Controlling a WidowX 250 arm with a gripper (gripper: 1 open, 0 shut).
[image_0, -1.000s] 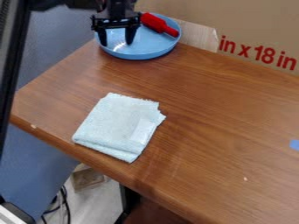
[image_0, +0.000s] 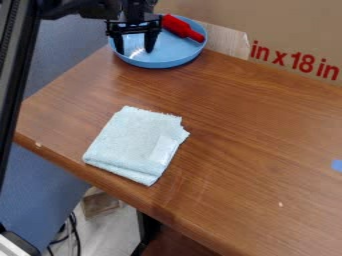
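Observation:
The black gripper (image_0: 134, 38) is at the top of the camera view, reaching down into a blue plate (image_0: 168, 58) at the back left of the wooden table. A red object (image_0: 183, 27) rests in the plate, right of the gripper. The fingertips are small and dark, and they are open, with the plate showing between them. A folded pale cloth (image_0: 134, 146) lies near the table's left edge, well in front of the plate.
The wooden table (image_0: 254, 160) is largely clear to the right. A cardboard box (image_0: 287, 40) stands behind it. A small blue patch (image_0: 335, 164) shows at the right edge. Cables and floor lie beyond the left edge.
The gripper is now slightly lower in the plate. The plate, red object and cloth look unmoved.

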